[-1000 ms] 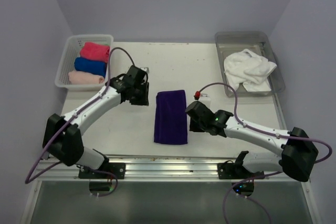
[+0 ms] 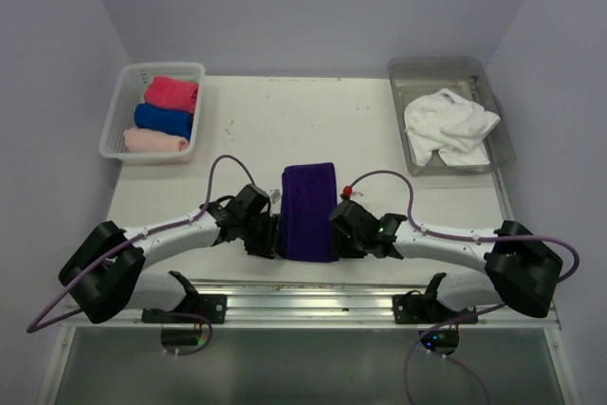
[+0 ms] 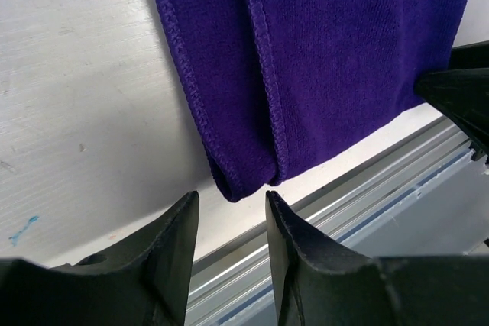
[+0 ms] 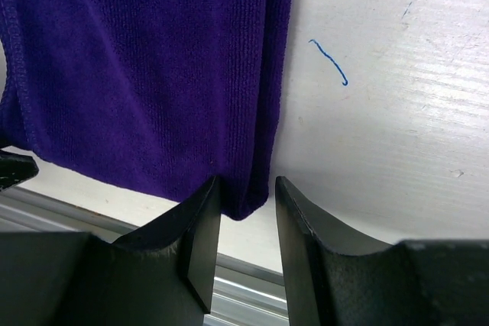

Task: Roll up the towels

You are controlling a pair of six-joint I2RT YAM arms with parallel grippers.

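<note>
A purple towel [image 2: 308,206], folded long and narrow, lies flat at the table's front middle. My left gripper is low at its front left corner, fingertips either side of the folded edge [image 3: 237,173], open. My right gripper is at the front right corner, open, with the folded edge [image 4: 244,135] between its fingertips; one finger touches or nearly touches the cloth. In the top view both grippers sit at the towel's front end, left [image 2: 270,246] and right [image 2: 346,246].
A white basket [image 2: 118,125] of pink, blue and red towels stands back left. A grey bin [image 2: 408,78] with white cloths [image 2: 446,125] is back right. The table's front edge and metal rail [image 2: 303,296] are just below the towel; the back middle is clear.
Both grippers have come down toward the front onto the towel's near corners, the left from much farther back. The towel looks unchanged.
</note>
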